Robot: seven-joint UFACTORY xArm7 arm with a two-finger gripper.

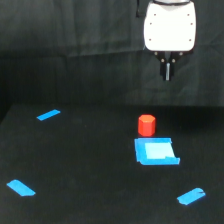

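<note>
A red block [147, 125] with a roughly hexagonal outline rests on the dark table, right of centre. Just in front of it lies a white square bordered with blue tape [146, 160]; the block is behind the square, not on it. High above the far side of the table hangs my gripper [167, 74], pointing down and well clear of the block. Its fingers are small and dark against the black backdrop, so their opening cannot be made out.
Blue tape strips mark the table at far left [48, 115], near left [20, 188] and near right [191, 196]. A black curtain [70, 60] closes off the back. Bare table stretches across the left and middle.
</note>
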